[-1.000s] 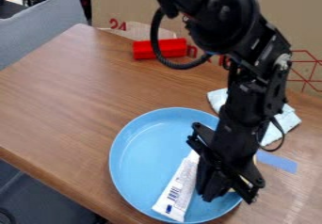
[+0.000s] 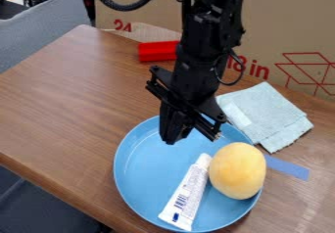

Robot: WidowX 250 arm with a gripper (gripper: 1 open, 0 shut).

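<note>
My black gripper (image 2: pixel 175 129) hangs over the upper part of a blue plate (image 2: pixel 144 168), pointing down, shut with nothing visible between its fingers. On the plate lie a white tube (image 2: pixel 185 194), set diagonally, and, to its right, a round yellow object (image 2: pixel 237 169) near the plate's right side.
Behind the plate at right lies a folded pale cloth (image 2: pixel 267 116), with blue tape (image 2: pixel 291 168) below it. A red block (image 2: pixel 157 51) lies by the cardboard (image 2: pixel 288 31) at the back. The wooden table (image 2: pixel 72 110) is clear at left.
My gripper has moved up and left from low over the plate's right side, uncovering the yellow object and more of the tube.
</note>
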